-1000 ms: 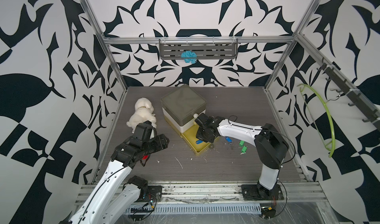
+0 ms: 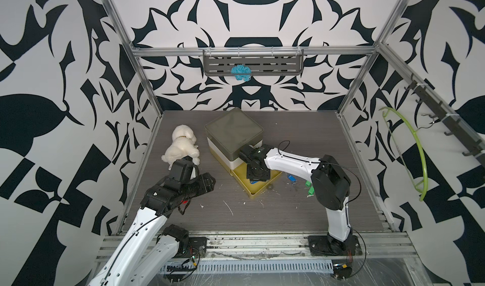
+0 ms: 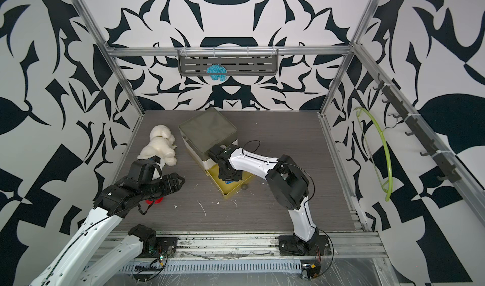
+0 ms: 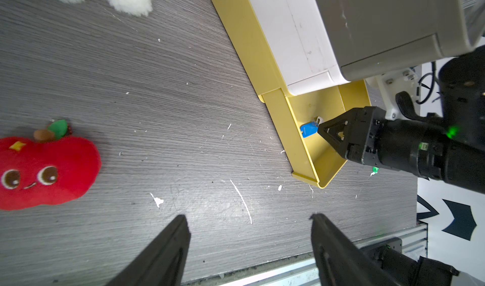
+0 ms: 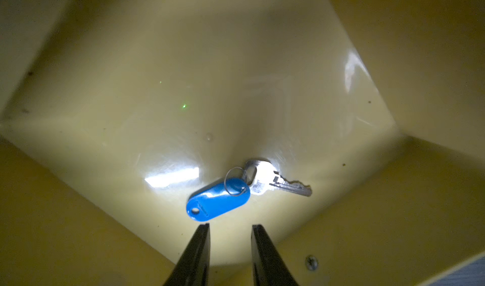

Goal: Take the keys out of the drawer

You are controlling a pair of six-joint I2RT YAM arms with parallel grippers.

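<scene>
The yellow drawer stands pulled out from the grey-topped box. Inside, a blue tag lies ringed to a silver key on the drawer floor. My right gripper points down into the drawer just beside the tag, fingers part open, nothing between them. My left gripper hangs over the table left of the drawer, fingers apart and empty.
A white plush dog lies at the back left, a red plush apple near my left gripper. Small blue and green pieces lie right of the drawer. The table front centre has small white scraps on it.
My right arm has moved left, its gripper now further over the drawer and hiding more of it. My left arm has shifted only slightly.
</scene>
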